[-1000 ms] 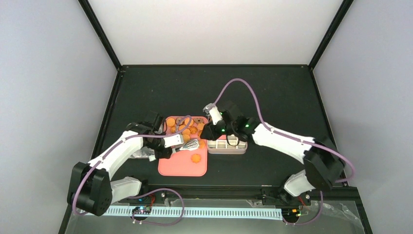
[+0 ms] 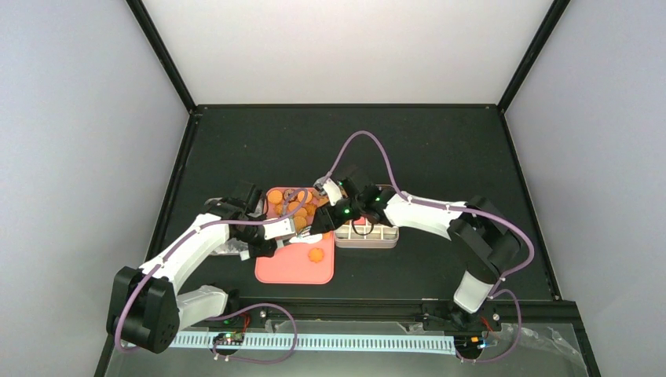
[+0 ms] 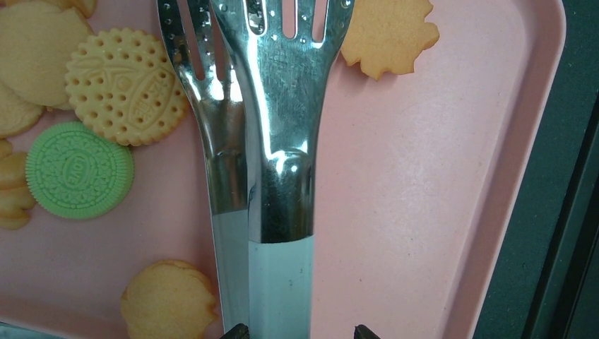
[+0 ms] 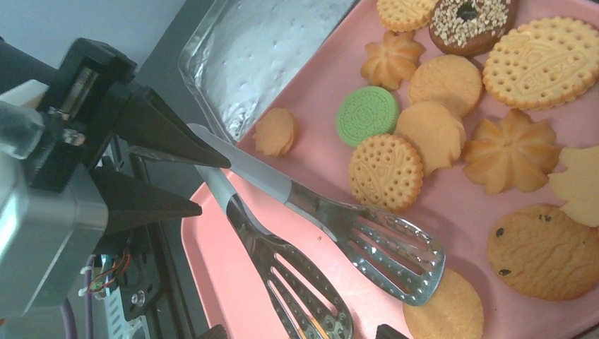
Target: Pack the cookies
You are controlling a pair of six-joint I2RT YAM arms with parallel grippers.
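Metal tongs [image 3: 286,127] with pale handles lie across the pink tray [image 2: 294,271], their slotted heads [image 4: 395,247] spread apart. My left gripper has its fingers apart, with the handle ends between them, closer to one finger. In the right wrist view its dark fingers [image 4: 152,205] stand at the handles. My right gripper is open near the slotted heads; one head reaches down between its fingertips. Several cookies lie on the tray, among them a green round one [image 4: 367,116], a ring-shaped one [image 4: 472,32] and flower-shaped ones [image 3: 390,35].
A compartmented box [image 2: 366,243] stands against the tray's right side, partly under my right arm. At the left is a clear container [image 4: 265,56] with a silvery inside. The black table behind the tray is free. Both arms meet closely over the tray.
The left arm has hardly moved.
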